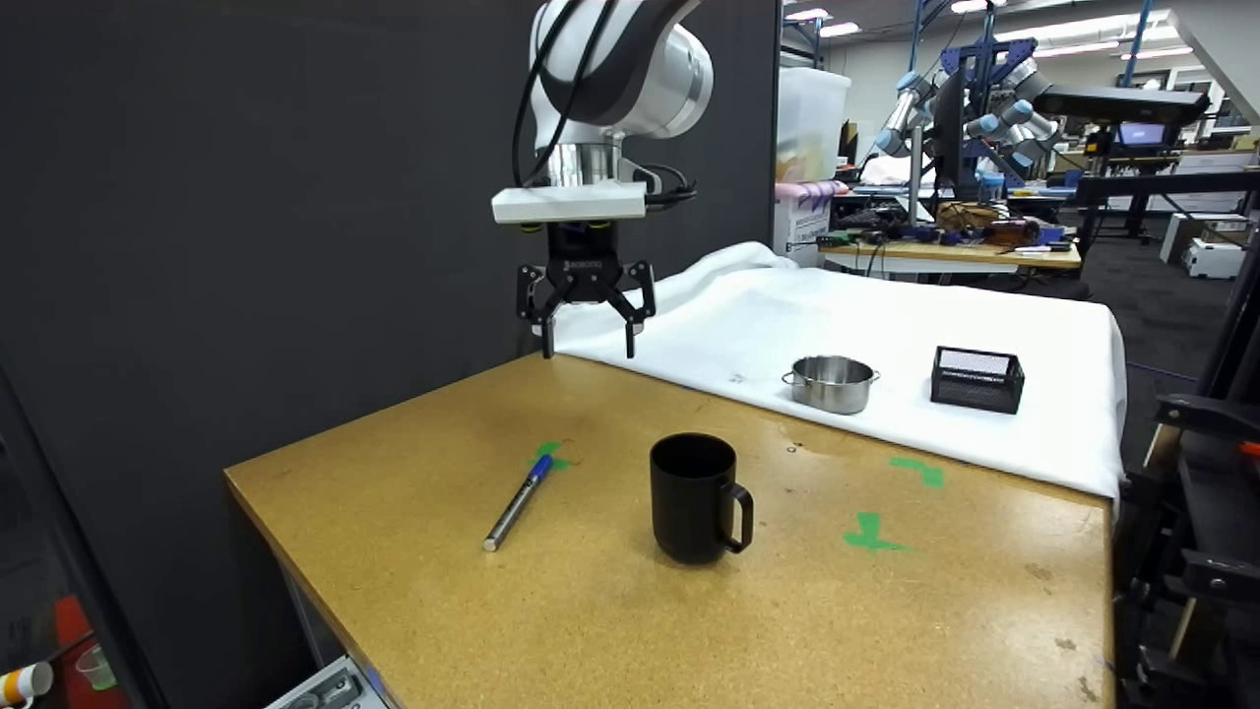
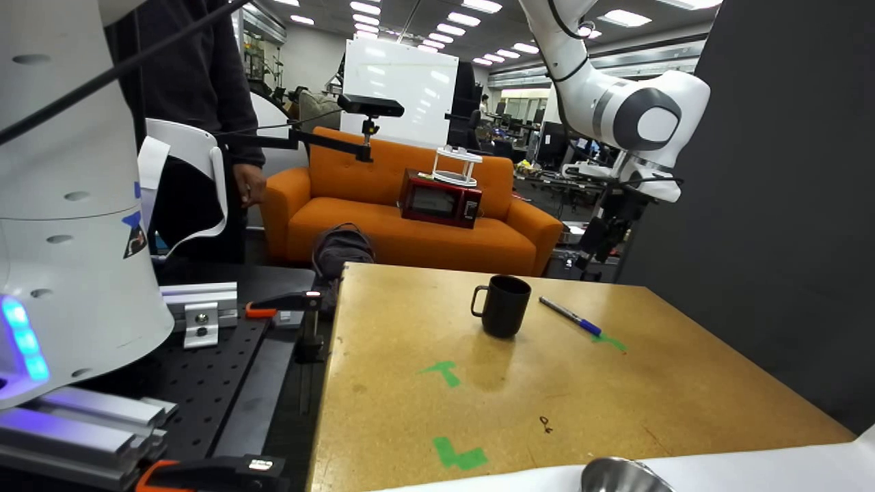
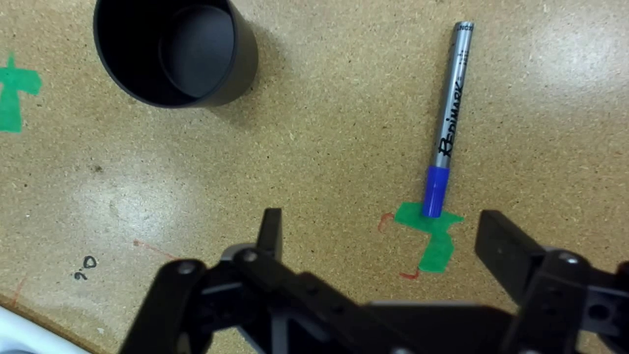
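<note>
On the wooden table lies a silver marker (image 1: 516, 506) with a blue cap (image 3: 436, 191), the cap resting on green tape. A black mug (image 1: 685, 502) stands upright beside it; from above, its inside looks empty. My gripper (image 1: 588, 342) hangs well above the table toward the back, pointing down. It is open, the fingers wide apart and nothing between them. In the wrist view the marker's cap end appears just beyond the gap between my fingertips. The second exterior view shows the marker (image 2: 570, 316) to the right of the mug (image 2: 505, 307), whose handle faces left there.
A small metal pot (image 1: 832, 385) and a black mesh basket (image 1: 976, 379) sit on white cloth (image 1: 756, 319) beside the table. A dark partition (image 1: 295, 213) rises along the table's far side. Bare wood surrounds the marker and mug.
</note>
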